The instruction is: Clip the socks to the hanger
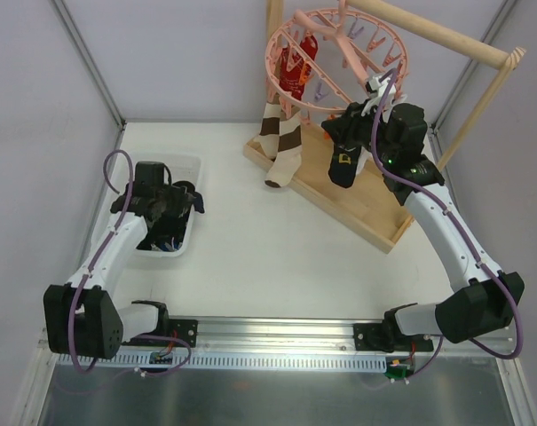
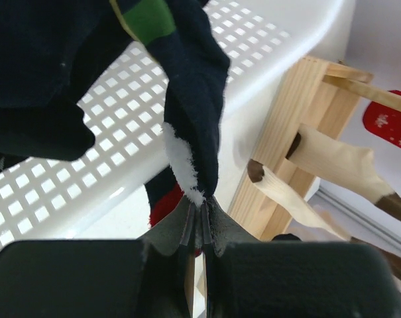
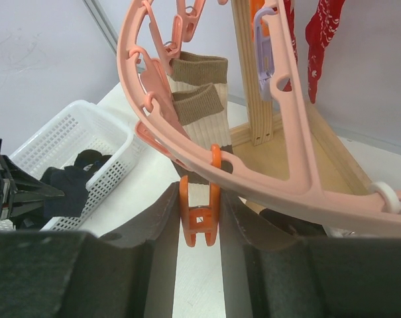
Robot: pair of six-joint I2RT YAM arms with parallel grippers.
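The pink hanger (image 1: 295, 49) carries striped socks (image 1: 282, 160), red socks (image 1: 299, 71) and a dark sock (image 1: 343, 169). My right gripper is shut on an orange clip of the hanger. In the white basket (image 1: 192, 164) lie dark socks (image 2: 34, 59). My left gripper is shut over the basket, with the thin end of a dark sock with grey and white at its fingertips; whether it is pinched is hard to tell.
A wooden tray (image 1: 339, 209) stands below the hanger's frame (image 1: 446, 35). The middle of the white table (image 1: 232, 248) is clear.
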